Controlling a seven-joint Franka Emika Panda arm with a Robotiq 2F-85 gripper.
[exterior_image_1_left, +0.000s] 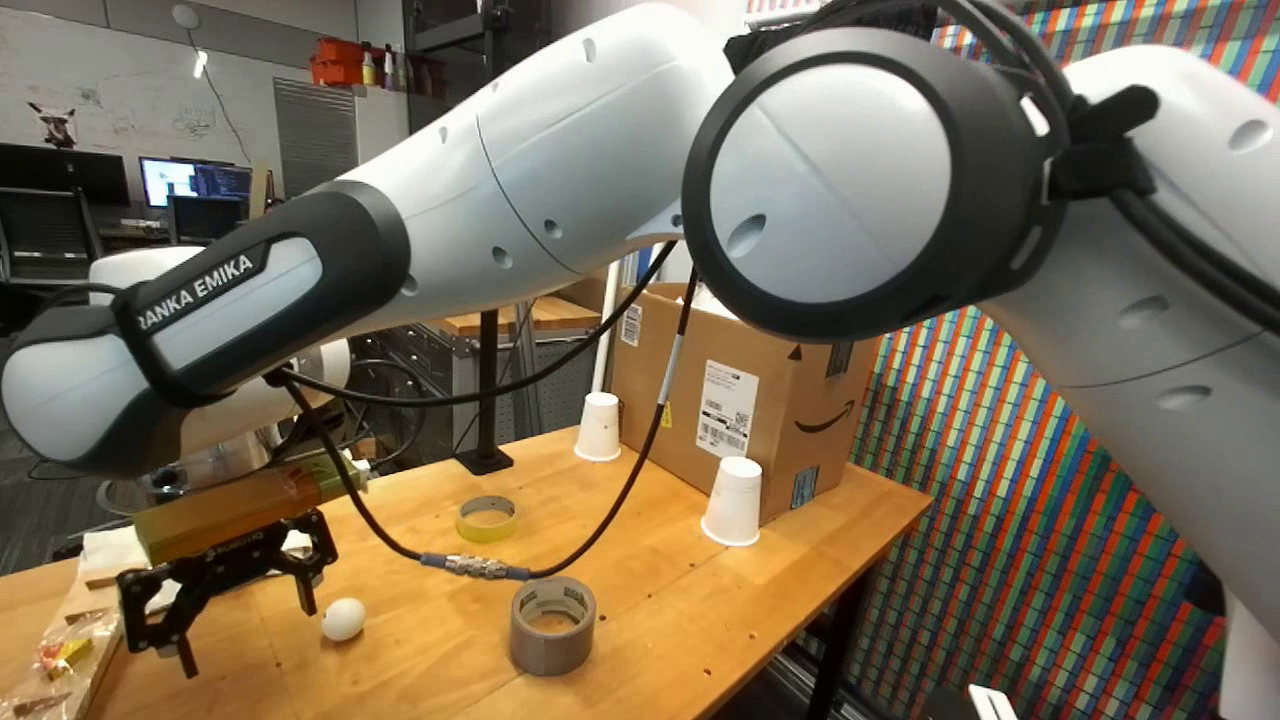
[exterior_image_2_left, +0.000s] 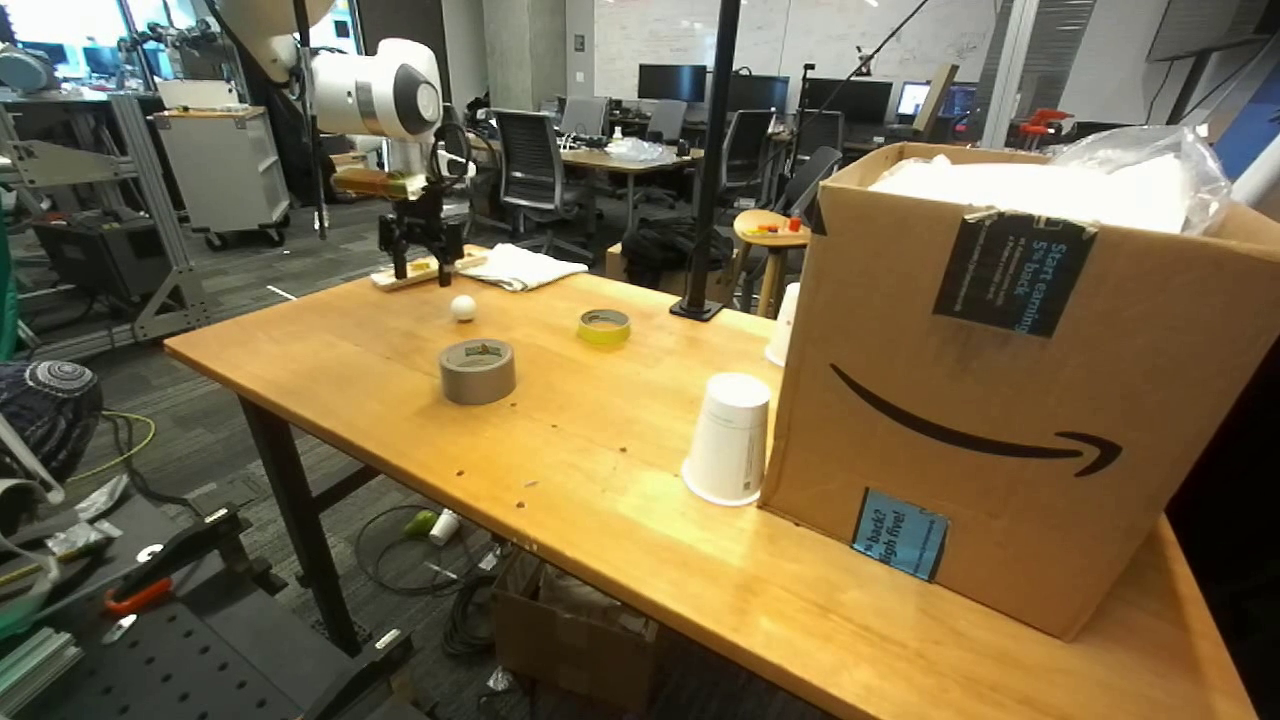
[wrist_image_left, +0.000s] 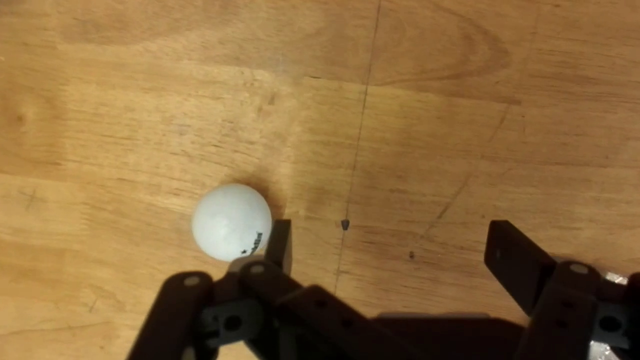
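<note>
A small white ball (exterior_image_1_left: 343, 619) rests on the wooden table, and in the wrist view the ball (wrist_image_left: 232, 222) lies just outside the left finger, not between the fingers. My gripper (exterior_image_1_left: 246, 626) is open above the table, bare wood showing between its fingertips in the wrist view. From the second exterior view, the gripper (exterior_image_2_left: 422, 276) hangs behind the ball (exterior_image_2_left: 463, 308). A grey tape roll (exterior_image_1_left: 552, 625) and a yellow tape roll (exterior_image_1_left: 486, 518) lie farther along the table. Whether the left finger touches the ball, I cannot tell.
Two upturned white cups (exterior_image_1_left: 734, 502) stand near a large cardboard box (exterior_image_1_left: 768, 402). A wooden strip (exterior_image_1_left: 90, 648) and a white cloth (exterior_image_2_left: 524, 266) lie near the gripper. A cable hangs from the arm over the table. Clear wood surrounds the ball on its far side from the gripper.
</note>
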